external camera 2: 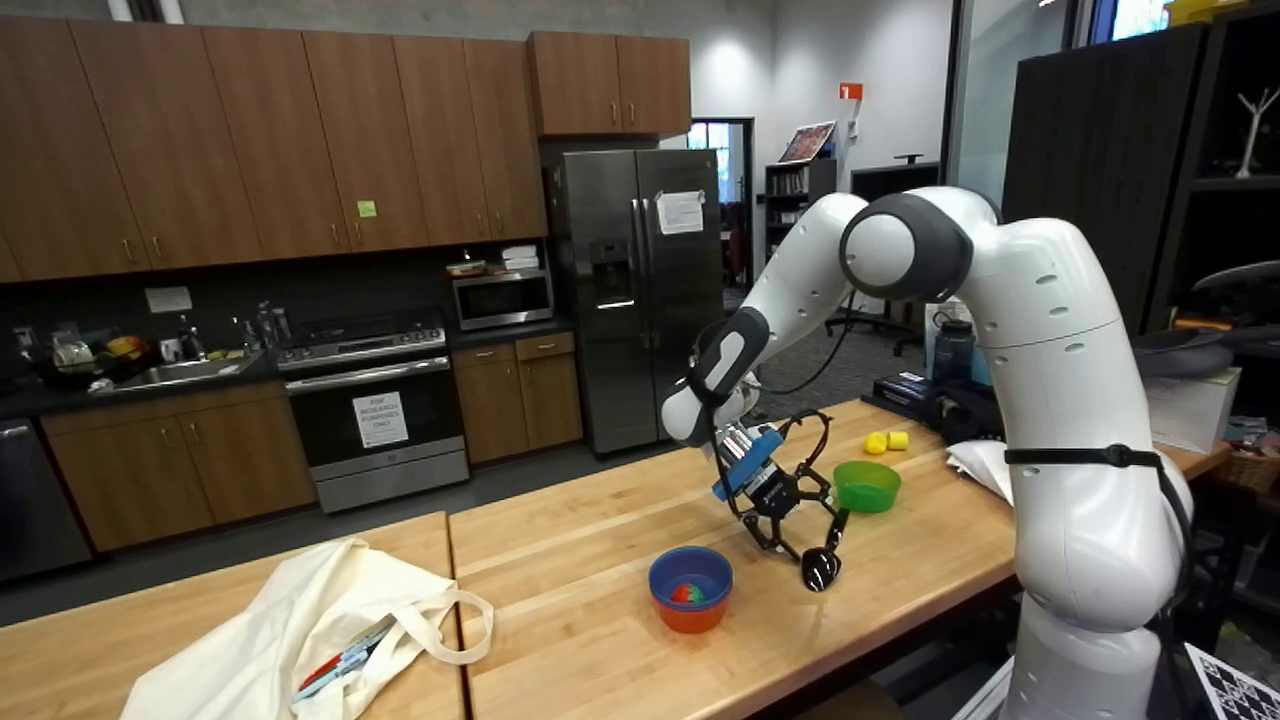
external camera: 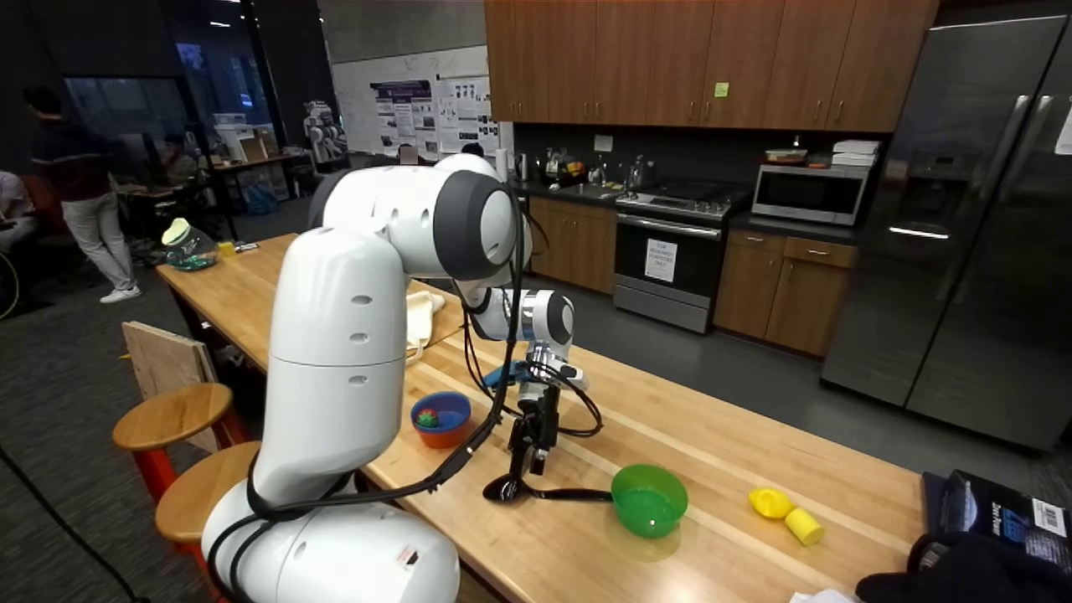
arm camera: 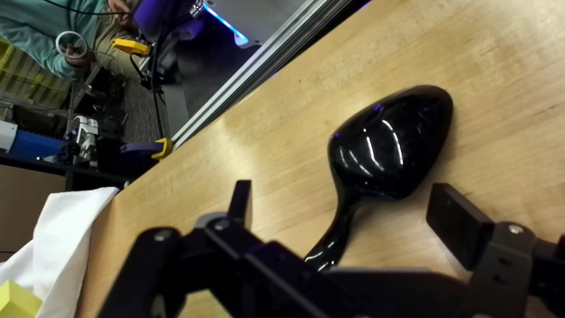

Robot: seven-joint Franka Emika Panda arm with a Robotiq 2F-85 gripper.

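A glossy black spoon (external camera: pixel 505 489) lies on the wooden table, its handle running to the green bowl (external camera: pixel 649 501). My gripper (external camera: pixel 528 468) is open close above the spoon's bowl end. In the wrist view the spoon (arm camera: pixel 392 143) shows between and beyond the two spread finger pads (arm camera: pixel 458 225), and its lower handle is hidden behind the gripper's body. From the other side, the gripper (external camera 2: pixel 806 552) appears right beside the spoon's head (external camera 2: pixel 821 569). Nothing is held between the fingers.
To one side stands a blue-and-orange bowl (external camera 2: pixel 691 596) with a strawberry (external camera 2: pixel 686 593) inside. Beyond the green bowl are a yellow lemon (external camera: pixel 771 502) and a yellow cylinder (external camera: pixel 804 526). A cream tote bag (external camera 2: pixel 300 636) lies at the table's other end.
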